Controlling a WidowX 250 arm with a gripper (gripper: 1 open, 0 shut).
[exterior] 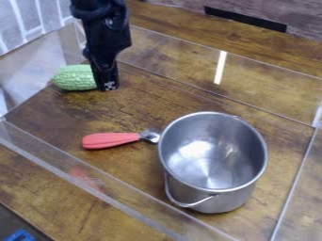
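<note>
My black gripper (105, 77) is at the upper left, its tip low beside the right end of a pale green bumpy vegetable (75, 78), which lies near the tray's left side. Whether it touches the vegetable, and whether anything is between its fingers, I cannot tell. A red-handled utensil (111, 140) with a metal end lies in the middle left. A steel pot (216, 188) with its bail handle down stands at the lower right.
A clear-walled tray (44, 150) surrounds the items on the wooden surface. The back right of the tray floor is bare apart from a white strip (220, 67).
</note>
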